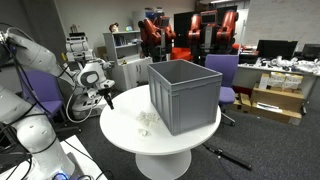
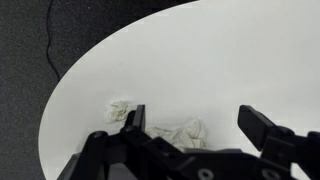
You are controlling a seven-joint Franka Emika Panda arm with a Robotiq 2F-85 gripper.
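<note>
My gripper stands wide open in the wrist view, its two black fingers apart and nothing held between them. Crumpled whitish pieces, like paper or cloth, lie on the white table: a small one [image 2: 120, 110] by the left finger, and a larger one [image 2: 185, 134] partly hidden behind the gripper body. From outside, the gripper [image 1: 107, 97] hangs over the table's left edge, and the crumpled pieces [image 1: 148, 118] sit right of it, near the table's middle. A large grey bin [image 1: 192, 110] stands on the table's right side.
The round white table [image 1: 125, 130] is bare at its front and left. Black cables [image 1: 85, 150] run beside the arm's base. An office chair [image 1: 222, 68] stands behind the bin, and shelves and boxes [image 1: 268, 95] line the back.
</note>
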